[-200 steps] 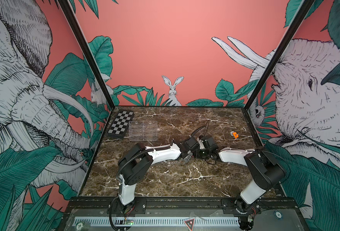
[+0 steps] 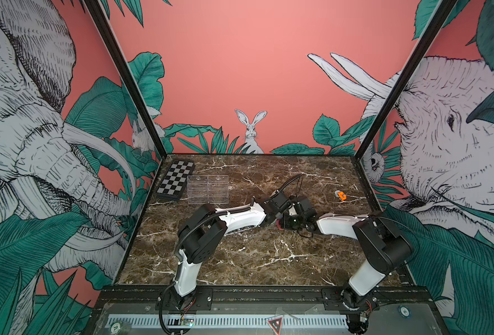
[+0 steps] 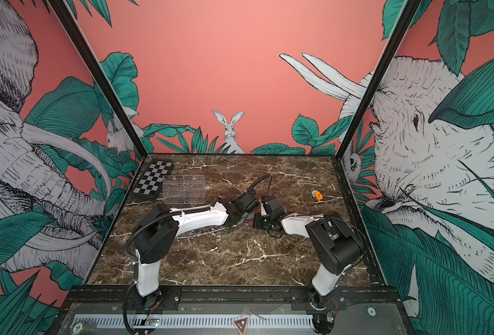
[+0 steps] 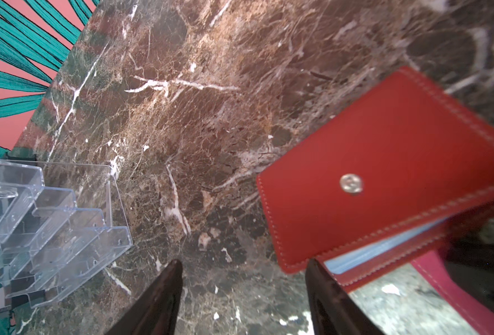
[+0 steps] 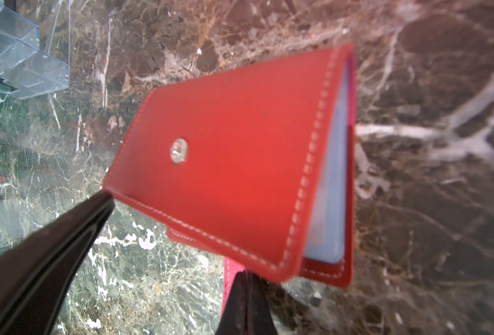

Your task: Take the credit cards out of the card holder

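Observation:
The red card holder (image 5: pixel 219 162) with white stitching and a round snap leans at an angle, its flap parted. A pale, bluish card edge (image 5: pixel 328 223) shows inside; how many cards there are is hidden. My right gripper is shut at the pink strip (image 5: pixel 231 273) below the holder, seemingly pinching this thin part. In the left wrist view, my left gripper stands part open with nothing between its fingers. One of its fingers (image 4: pixel 328 290) is right by the holder's near corner (image 4: pixel 289 268); whether they touch I cannot tell.
A clear tiered rack (image 2: pixel 208 189) stands at the back left, beside a black-and-white checkered board (image 2: pixel 176 178). Toward the back right lies a small orange object (image 2: pixel 341 195). The front middle of the marble table (image 2: pixel 269 262) is free.
My left arm has shifted slightly to the right and toward the back, and more red of the holder shows between the grippers. The right arm looks still.

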